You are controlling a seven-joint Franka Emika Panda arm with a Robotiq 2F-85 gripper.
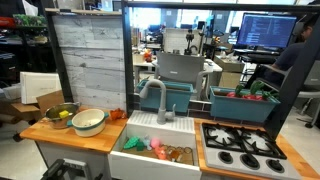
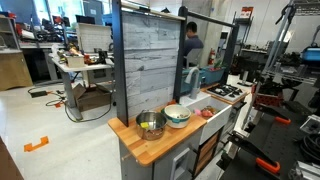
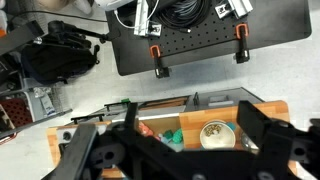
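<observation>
My gripper hangs high over the front of a toy kitchen in the wrist view; its dark fingers stand wide apart with nothing seen between them. On the wooden counter (image 1: 105,129) at the left are a pale bowl (image 1: 89,122) and, beside it, a metal pot (image 1: 61,115) with something yellow in it. An orange item (image 1: 117,114) lies right of the bowl. Several small coloured items, including a green one (image 1: 134,143), lie in the white sink (image 1: 121,164). The gripper is apart from all of these.
A grey faucet (image 1: 155,95) rises behind the sink. The black-grated stove (image 1: 241,138) is at the right, with a teal basket (image 1: 243,106) of red and green items behind it. A wood-panel wall (image 1: 92,60) backs the left counter. Clamps (image 3: 242,45) grip the robot's table edge.
</observation>
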